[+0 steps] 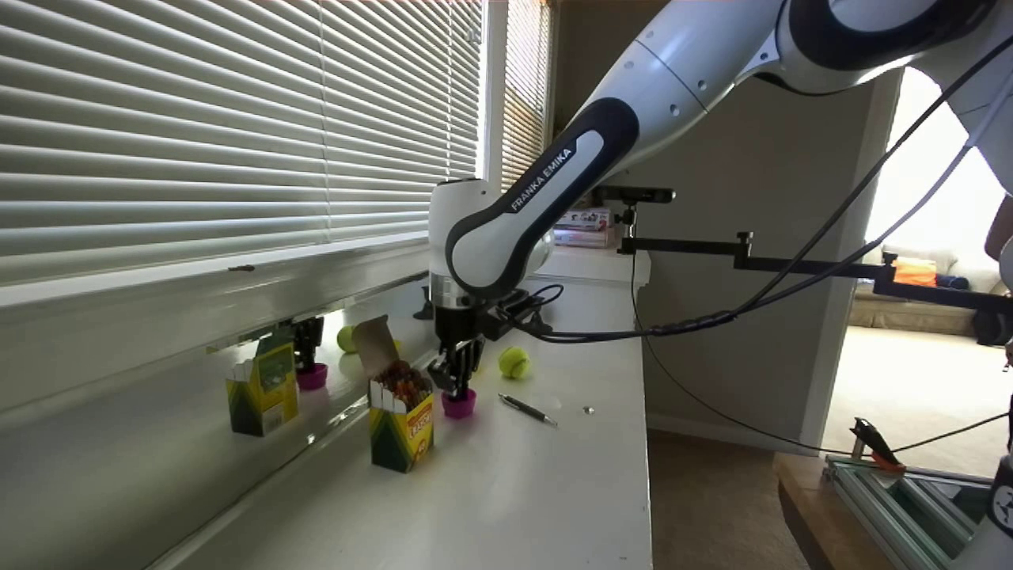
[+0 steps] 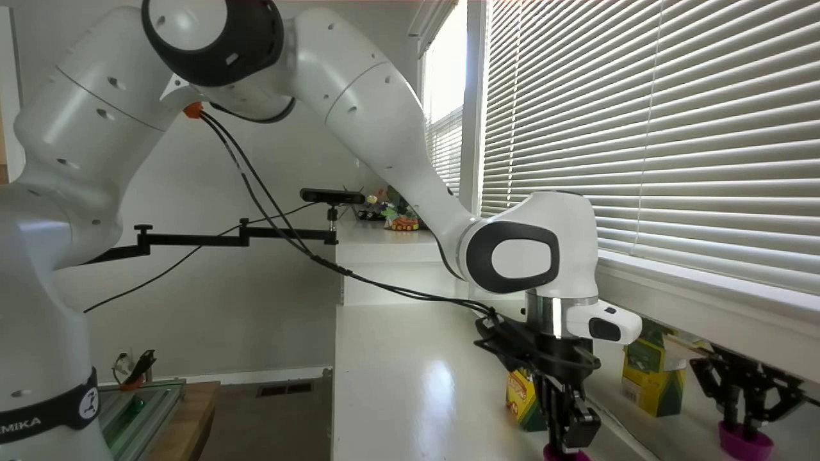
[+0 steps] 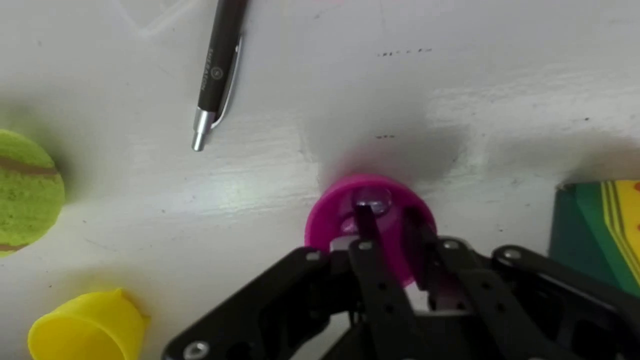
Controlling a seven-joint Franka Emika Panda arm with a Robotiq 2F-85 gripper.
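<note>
A magenta cup stands on the white ledge, with clear, glassy pieces inside it. Above it, my gripper points down with its fingertips reaching into the cup's mouth. A gap shows between the fingers, and I see nothing gripped in it, though the fingers hide part of the cup's inside. In exterior view 1 the cup sits right under the gripper, just beyond the crayon box. Only the top of the cup enters exterior view 2, at the bottom edge.
A dark pen and a tennis ball lie near the cup. A yellow cup is tipped on its side. The glossy wall by the window mirrors the gripper and box. Open ledge stretches toward the front right.
</note>
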